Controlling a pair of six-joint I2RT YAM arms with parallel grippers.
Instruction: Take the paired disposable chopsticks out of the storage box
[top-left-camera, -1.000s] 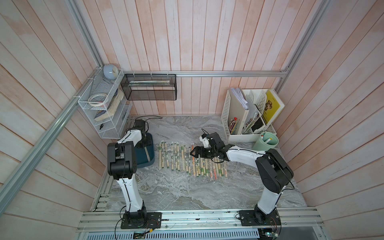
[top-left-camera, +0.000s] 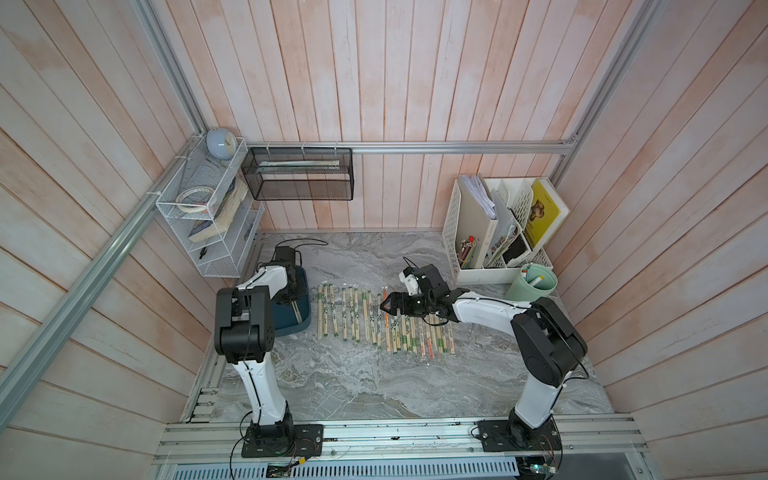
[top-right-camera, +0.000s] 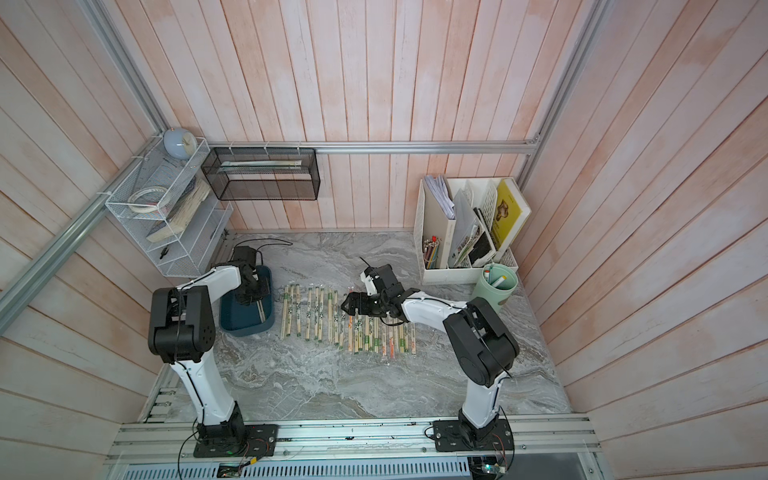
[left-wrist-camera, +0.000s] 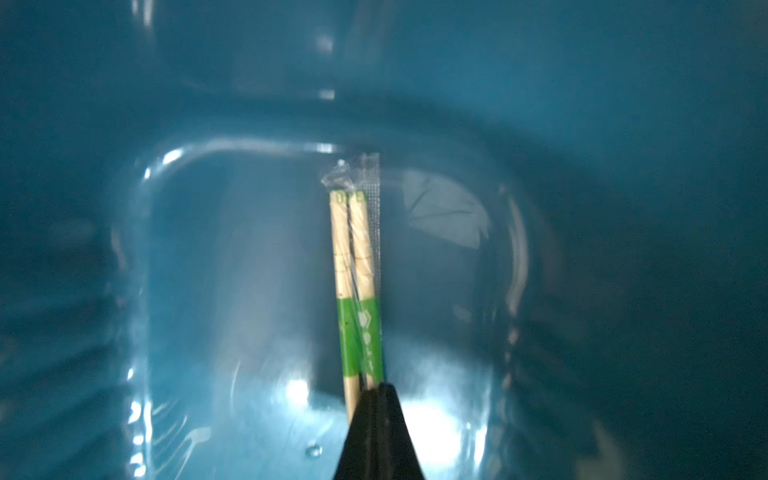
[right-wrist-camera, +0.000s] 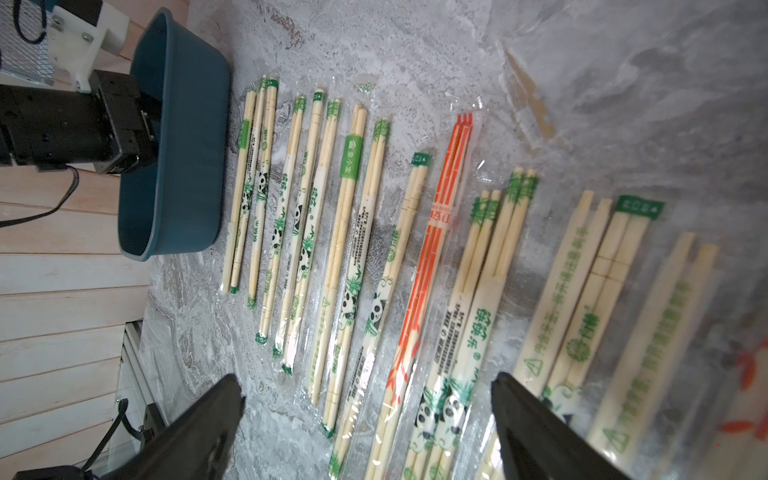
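In the left wrist view, a plastic-wrapped pair of chopsticks (left-wrist-camera: 356, 272) with green bands lies on the floor of the blue storage box (left-wrist-camera: 216, 240). My left gripper is shut, its tips over the lower part of that pair. Whether any thin wrapper is caught there cannot be made out. From the top left view, the box (top-left-camera: 288, 326) stands at the left of the table with the left arm reaching in. My right gripper is open above the row of wrapped chopsticks (right-wrist-camera: 416, 288), with its fingers (right-wrist-camera: 196, 428) blurred and apart.
Several wrapped pairs lie side by side right of the box. A mesh rack (top-left-camera: 212, 208) stands at the left, a black wire basket (top-left-camera: 300, 189) hangs on the back rail. White file holders (top-left-camera: 488, 274) and a green cup (top-left-camera: 532, 289) sit back right. The front table is bare.
The left arm and the blue box have shifted slightly to the right over the last second. The right arm and the row of chopsticks stay put.
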